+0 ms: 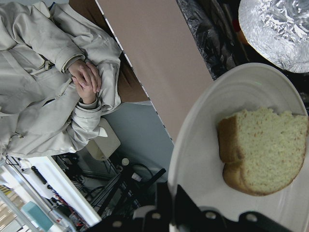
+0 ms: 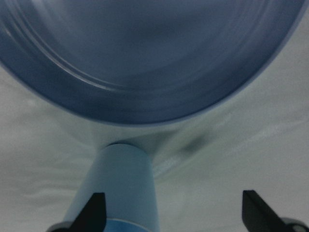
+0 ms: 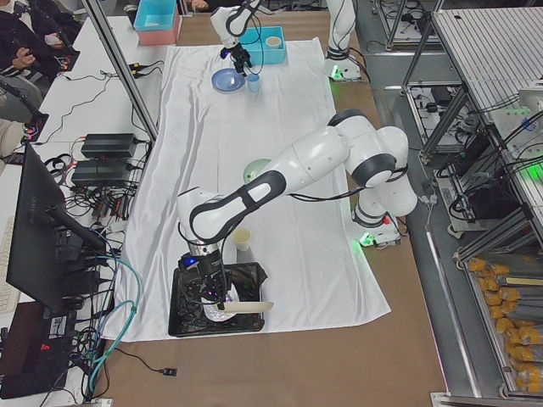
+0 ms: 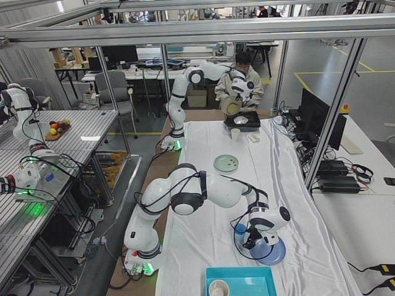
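My left gripper is shut on the rim of a pale plate (image 1: 198, 154), held tilted with a slice of bread (image 1: 260, 150) on it, over the black tray (image 3: 178, 322). Foil (image 1: 273, 29) lies in that tray. My right gripper is open over the white cloth, a light blue cup (image 2: 120, 179) low between and beside its fingers, a blue plate (image 2: 145, 63) just beyond.
A green plate (image 4: 226, 163) lies mid-table, a cream cup (image 4: 235, 133) by the black tray. A turquoise bin (image 4: 241, 274) stands at the other end. A seated person (image 4: 222, 91) is beyond the black tray.
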